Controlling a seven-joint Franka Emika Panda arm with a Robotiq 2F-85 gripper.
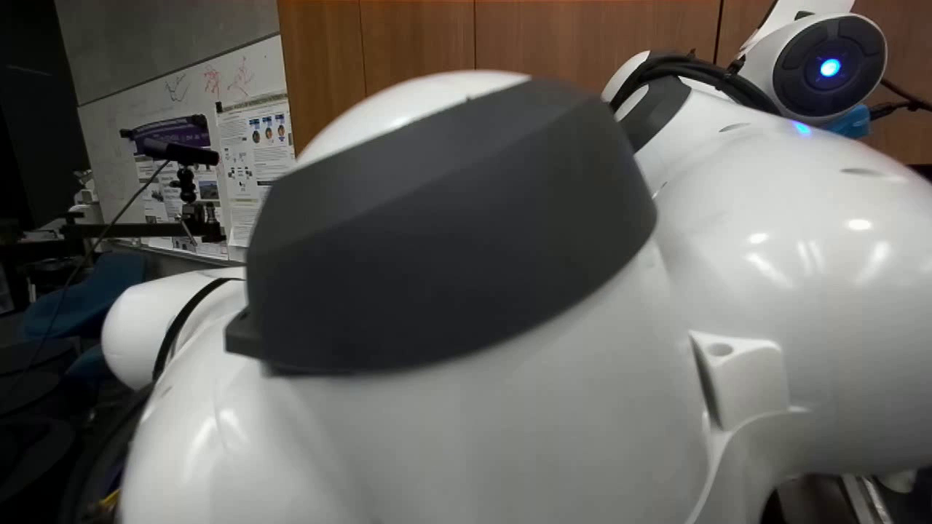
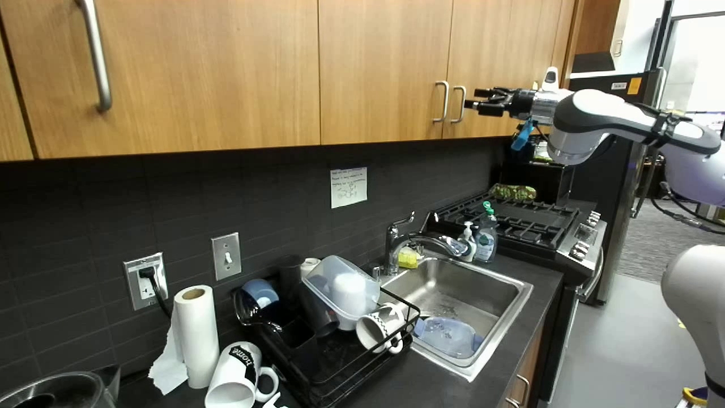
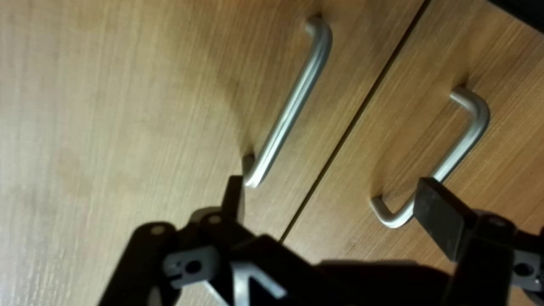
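Note:
In the wrist view my gripper is open, with nothing held between its dark fingers. Its left fingertip appears just below the lower end of the left metal handle (image 3: 288, 109). The right fingertip overlaps the lower part of the right metal handle (image 3: 459, 148) in this view; whether it touches cannot be made out. Between the two handles runs the dark seam of the wooden cabinet doors (image 3: 127, 102). From the side, in exterior view 2, the gripper (image 2: 470, 101) reaches toward the paired handles high above the counter. White arm links (image 1: 524, 437) fill most of exterior view 1.
Below the cabinets lie a sink (image 2: 506, 319), a stove (image 2: 537, 224) with soap bottles beside it, and a black dish rack (image 2: 367, 374) full of dishes. A paper towel roll (image 2: 197, 333) and a mug (image 2: 234, 377) stand nearer. Air above the sink is clear.

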